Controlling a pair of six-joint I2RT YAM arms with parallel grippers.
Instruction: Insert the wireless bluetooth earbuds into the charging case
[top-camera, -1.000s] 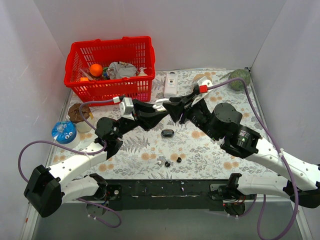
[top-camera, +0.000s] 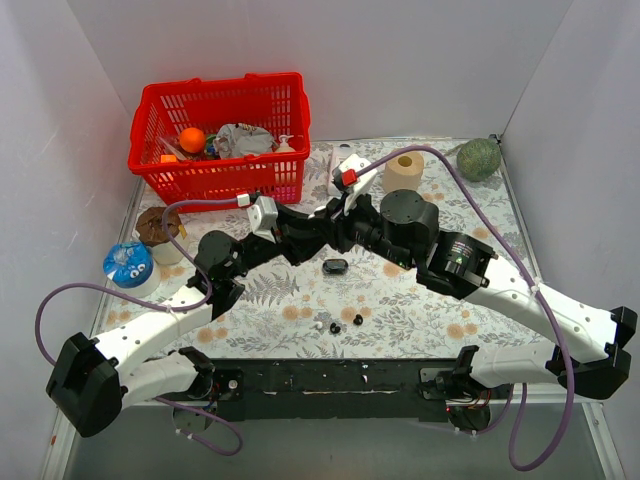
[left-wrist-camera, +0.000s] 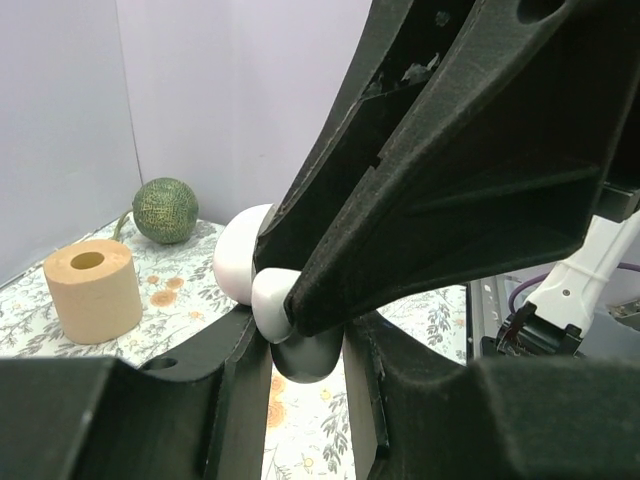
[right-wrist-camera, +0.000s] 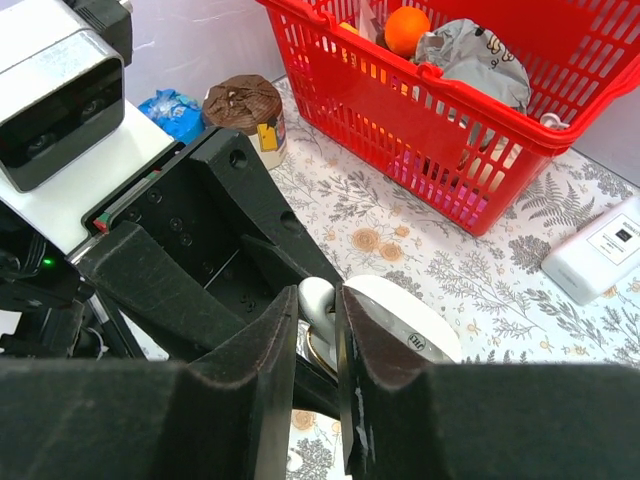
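High above the table's middle the two grippers meet. In the left wrist view, my left gripper is shut on the white charging case (left-wrist-camera: 308, 356), whose lid (left-wrist-camera: 236, 256) stands open. Black fingers of the right gripper cross in front and cover much of the case. In the right wrist view, my right gripper is shut on a white earbud (right-wrist-camera: 317, 294), held right against the open case (right-wrist-camera: 415, 325); whether it sits in a slot is hidden. Another small white earbud (top-camera: 319, 325) lies on the table towards the front.
A black case (top-camera: 335, 267) and two black earbuds (top-camera: 358, 320) lie on the patterned table. Behind stand a red basket (top-camera: 215, 175), a white box (right-wrist-camera: 605, 245), a paper roll (top-camera: 404, 171) and a green melon (top-camera: 479, 159).
The right gripper has moved left until it overlaps the left gripper and covers the white case, which showed between them a second ago. My left arm has hardly moved.
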